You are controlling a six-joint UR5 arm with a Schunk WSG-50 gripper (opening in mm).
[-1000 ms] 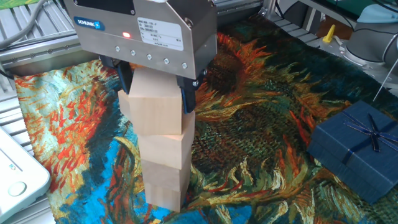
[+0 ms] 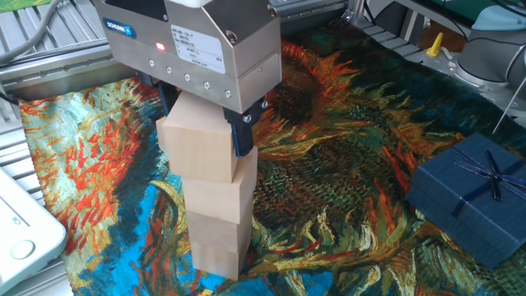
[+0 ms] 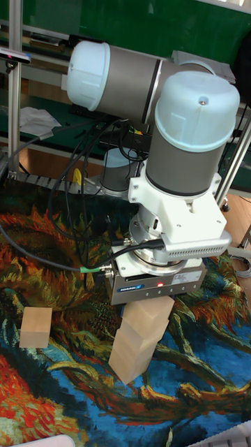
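A tower of pale wooden blocks (image 2: 218, 200) rises from the painted cloth, its blocks slightly out of line with one another. At its top is a wooden block (image 2: 197, 154), with my gripper (image 2: 203, 130) shut on it from above, one finger along each side. This top block sits off to the left of the block under it in exterior view 2; whether it rests on that block or hangs just above, I cannot tell. From the other side, in exterior view 3, the gripper body covers the top of the tower (image 3: 132, 350) and hides the fingers.
A single wooden block (image 3: 35, 327) lies apart from the tower. A dark blue gift box (image 2: 472, 193) with a ribbon stands at the right, and a white device (image 2: 25, 234) at the left edge. Open cloth (image 2: 329, 189) spreads between tower and box.
The gripper and the top block have shifted together a little to the left and slightly down in exterior view 2. The lower blocks have stayed put.
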